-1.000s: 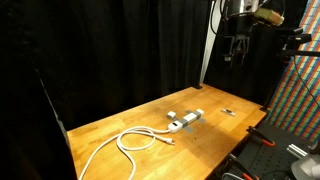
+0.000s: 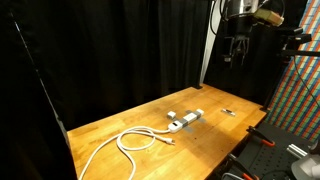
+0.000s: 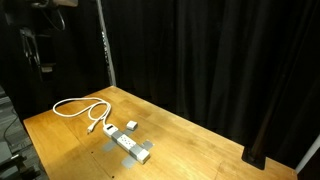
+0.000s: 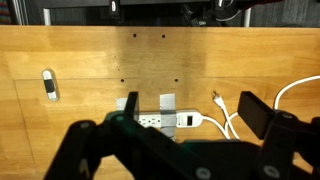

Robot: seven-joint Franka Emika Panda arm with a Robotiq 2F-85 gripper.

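A white power strip [image 3: 128, 143] lies on the wooden table, with grey tape [image 4: 167, 103] across it. Its white cord [image 2: 123, 147] loops over the tabletop, and the plug [image 4: 219, 101] rests loose near the strip's end in the wrist view. A small white block [image 3: 131, 125] stands beside the strip. Apart from these, a small white-and-dark stick-like item [image 4: 50, 85] lies flat at the left of the wrist view. High above the table hangs my gripper [image 2: 234, 57], its fingers [image 4: 262, 120] wide apart, touching nothing.
Black curtains [image 3: 200, 70] close off the back. Along one table edge runs a dark frame [image 2: 270, 155] with clamps and cables. Much of the wooden tabletop [image 3: 190, 155] is bare.
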